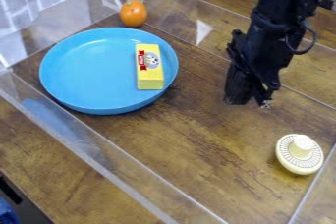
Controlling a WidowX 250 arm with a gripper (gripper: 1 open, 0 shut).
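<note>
My black gripper (pixel 245 88) points down over the middle right of the wooden table (pixel 157 159), shut, with nothing visible between its fingers. A blue plate (pixel 82 71) lies at the left, holding a yellow box (pixel 151 71) near its right side. An orange fruit (pixel 133 14) sits behind the plate. A white round object with a ridged rim (pixel 298 154) lies at the right, in front of and right of the gripper.
Clear barrier strips (pixel 79 149) run along the left side of the table. The middle and front of the table are bare.
</note>
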